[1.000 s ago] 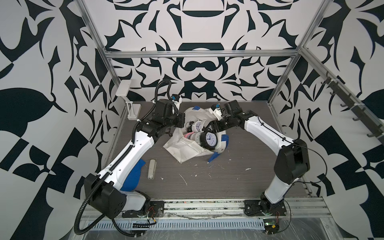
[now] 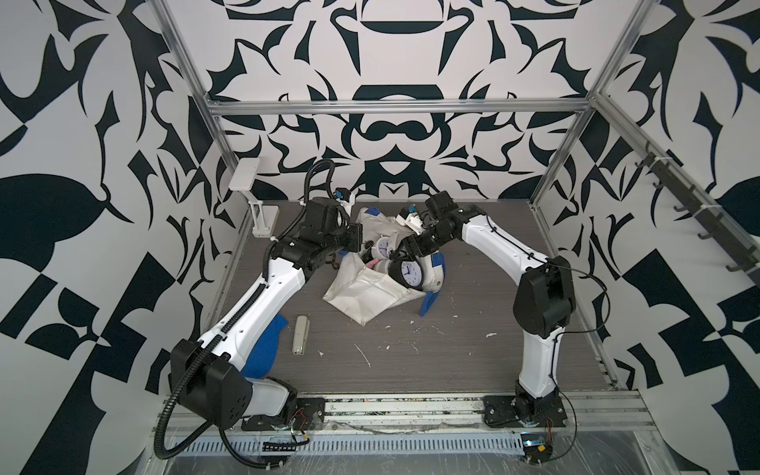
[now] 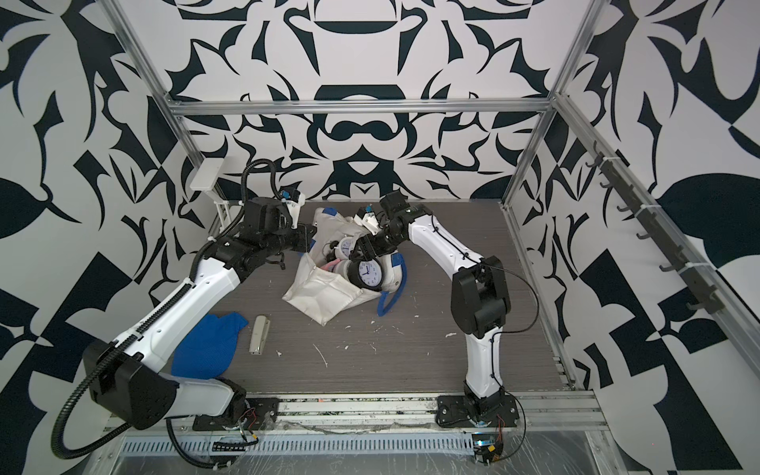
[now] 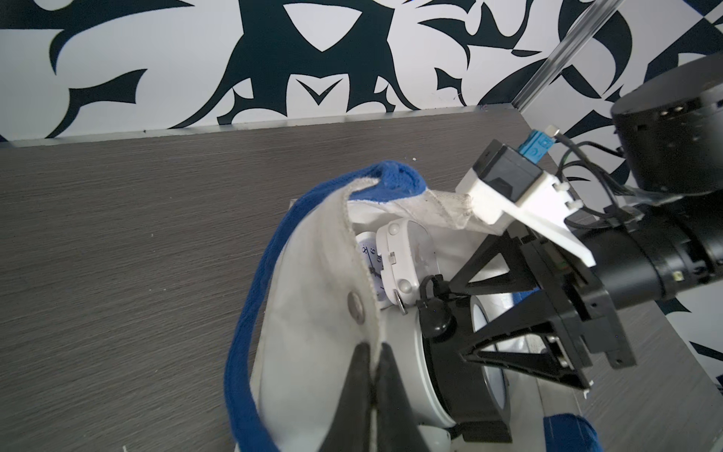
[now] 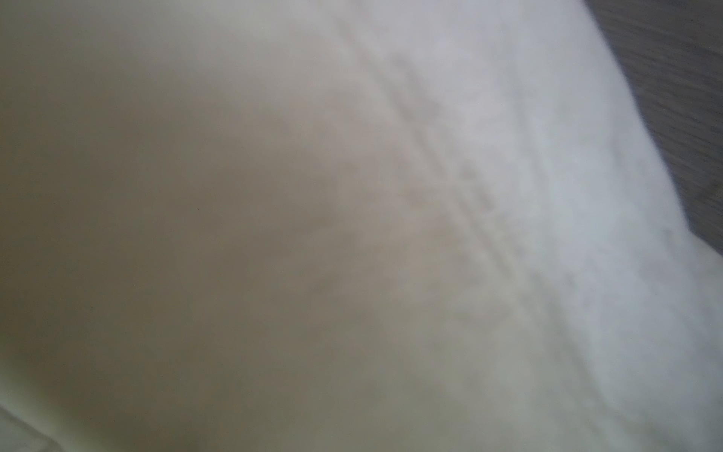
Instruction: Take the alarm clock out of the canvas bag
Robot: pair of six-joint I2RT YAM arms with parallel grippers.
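Inside the off-white canvas bag (image 2: 360,294), which lies open on the table, is a black alarm clock (image 2: 411,273) with a white dial. A smaller white alarm clock (image 4: 406,260) sits deeper in the bag. My left gripper is shut on the bag's canvas edge, which runs between its fingers. My right gripper reaches in from the right, fingers apart, at the top of the black clock by its dark round bell (image 4: 435,318). Whether it touches the clock is unclear. Only blurred canvas (image 5: 339,226) fills the right wrist view.
Blue straps (image 3: 402,285) hang at the bag's right side. A blue cloth (image 3: 207,346) and a beige box-like object (image 3: 259,334) lie at the front left. At the back left stands a white lamp (image 2: 261,207). The front right of the table is mostly clear.
My right gripper has moved left over the clocks, its arm swinging inward. The bag's right side and the black clock have shifted slightly left. The left gripper has barely moved.
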